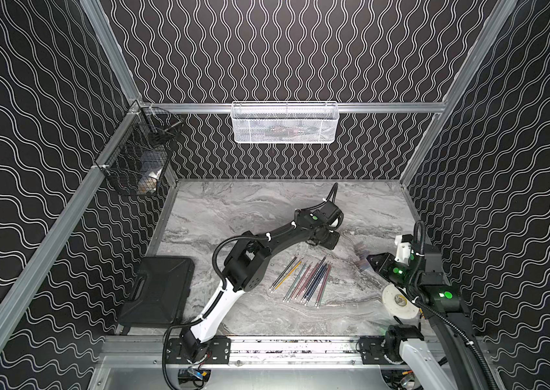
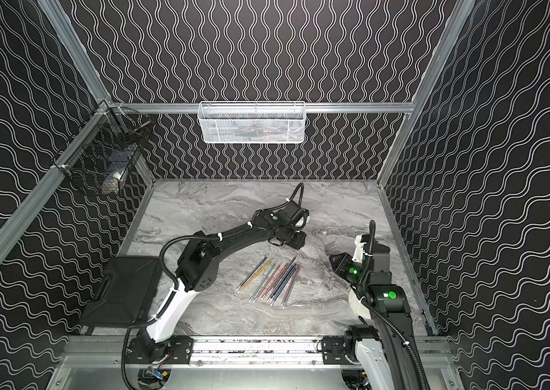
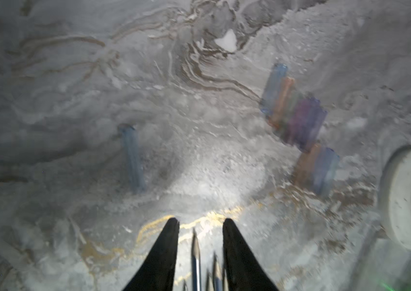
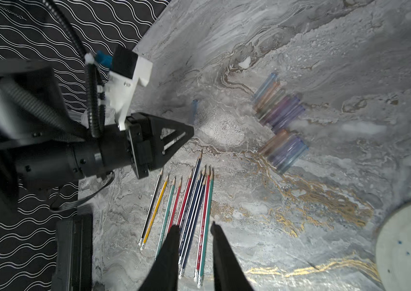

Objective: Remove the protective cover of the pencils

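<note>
A row of uncovered pencils (image 1: 304, 279) lies mid-table, several side by side. In the left wrist view, loose translucent coloured covers (image 3: 298, 121) lie in two groups to the right, and a single blue cover (image 3: 131, 155) lies apart. My left gripper hangs above the table over the pencil tips, open with nothing between its fingers. My right gripper is above the table to the right of the pencils, fingers apart, nothing held, its covers (image 4: 278, 106) below.
A white tape roll (image 3: 409, 194) lies at the near right. A black case (image 1: 154, 292) sits at the near left. A white mesh basket (image 1: 284, 123) hangs on the back wall. The table's back is clear.
</note>
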